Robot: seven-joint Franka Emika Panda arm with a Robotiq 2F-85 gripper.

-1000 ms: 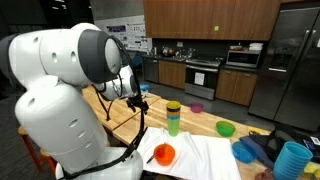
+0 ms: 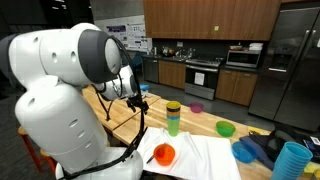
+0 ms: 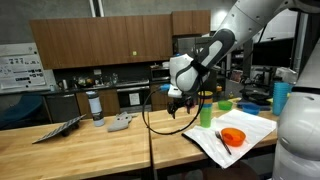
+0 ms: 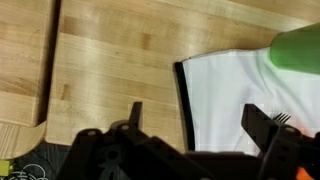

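Note:
My gripper stands open over the wooden table, its dark fingers apart and nothing between them. Below it in the wrist view are bare wood and the dark-edged corner of a white cloth point(image 4: 222, 88). A green cup point(image 4: 298, 48) shows at that view's upper right. At the lower right, a fork point(image 4: 282, 118) lies near an orange bowl point(image 4: 306, 158), which is partly hidden by a finger. In exterior view 1, a tall yellow-and-green cup stack point(image 2: 173, 117) stands behind the orange bowl point(image 2: 164, 155).
A green bowl point(image 2: 225, 128), a pink bowl point(image 2: 196, 107), a blue bowl point(image 2: 243, 152) and a large blue cup point(image 2: 290, 161) stand around the cloth. To the left in exterior view 2, bare table point(image 3: 90, 148) stretches out, with a grey laptop-like object point(image 3: 60, 127) on it.
The arm and tabletop objects look unmoved.

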